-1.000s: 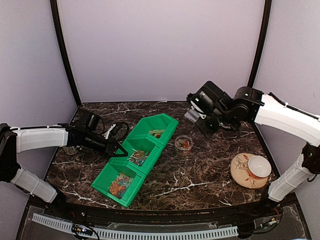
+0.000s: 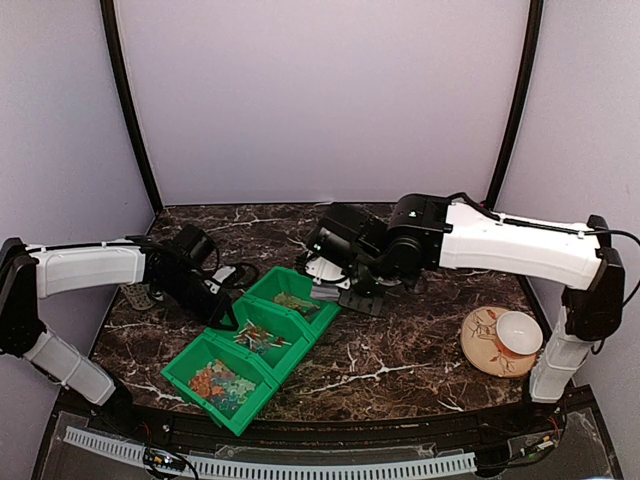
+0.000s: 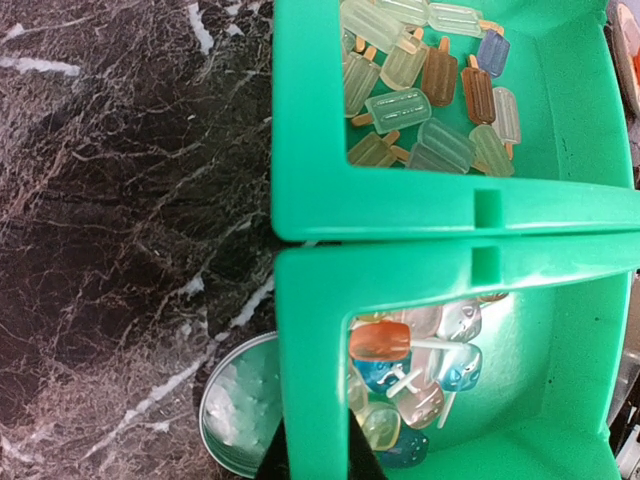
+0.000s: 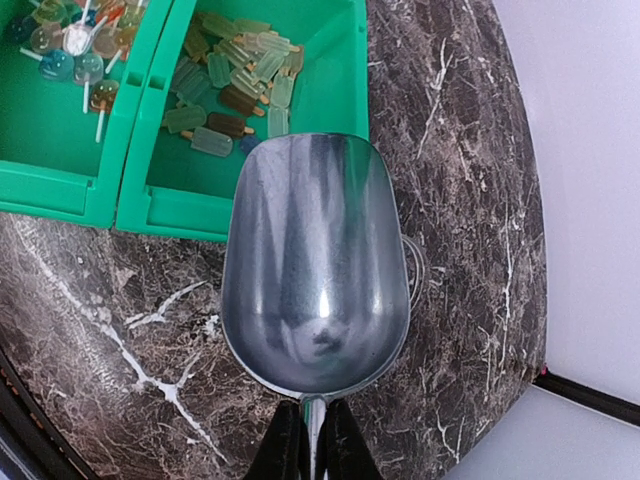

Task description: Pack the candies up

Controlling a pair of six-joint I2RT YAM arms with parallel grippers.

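Three joined green compartments stand left of centre. The far one (image 2: 318,325) holds ice-pop candies (image 4: 215,141), the middle one (image 2: 297,345) lollipops (image 3: 380,341), the near one (image 2: 262,400) orange and blue candies (image 2: 218,384). My left gripper is shut on the middle compartment's left rim, one finger either side of the wall. A metal scoop (image 4: 315,260) is held by its handle in my right gripper, which is shut. The scoop's bowl looks empty, its front edge over the far compartment's rim. A clear jar (image 4: 414,272) is mostly hidden behind it.
A plate (image 2: 480,350) with a white bowl (image 2: 518,332) stands at the right. At the left, a round metal-rimmed lid (image 3: 240,405) lies beside the compartments. The dark marble table (image 2: 380,370) is bare at front centre.
The green compartments have shifted left and toward the front, with my left gripper on the rim. My right arm has swung left with the scoop, now covering the jar in the top view.
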